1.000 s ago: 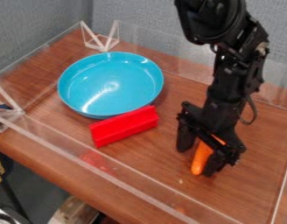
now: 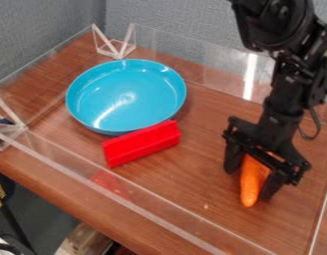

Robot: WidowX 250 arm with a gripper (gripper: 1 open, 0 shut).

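An orange carrot [image 2: 251, 187] lies on the wooden board at the right, beneath my black gripper [image 2: 259, 169]. The gripper's fingers reach down around the carrot's upper part; whether they are closed on it is hard to tell. A blue bowl [image 2: 125, 96] sits at the upper left, and a red block [image 2: 141, 141] lies just below the bowl.
Clear low walls edge the wooden board [image 2: 173, 199], with white brackets at the back and left. The middle and lower middle of the board are bare. Cables and other items lie outside at the lower left.
My gripper has moved to the right over the last second, and the carrot now lies a little further right and lower, angled more upright in the view.
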